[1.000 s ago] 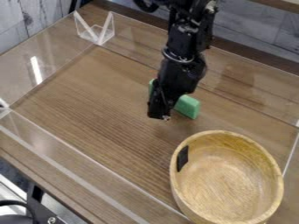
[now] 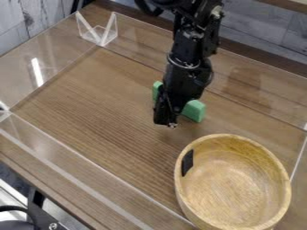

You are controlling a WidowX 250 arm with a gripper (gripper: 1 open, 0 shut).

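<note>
My black gripper (image 2: 167, 115) hangs low over the middle of the wooden surface, its fingers shut with nothing visible between them. A green object (image 2: 196, 110) lies just behind and to the right of the fingertips, partly hidden by the gripper; I cannot tell whether they touch.
A large beige round container (image 2: 240, 184) with a dark patch on its rim occupies the lower right. A small clear wire-like holder (image 2: 96, 29) stands at the back left. The left and centre of the wooden surface (image 2: 96, 117) are otherwise clear.
The gripper and arm have shifted very slightly; the green object looks much the same.
</note>
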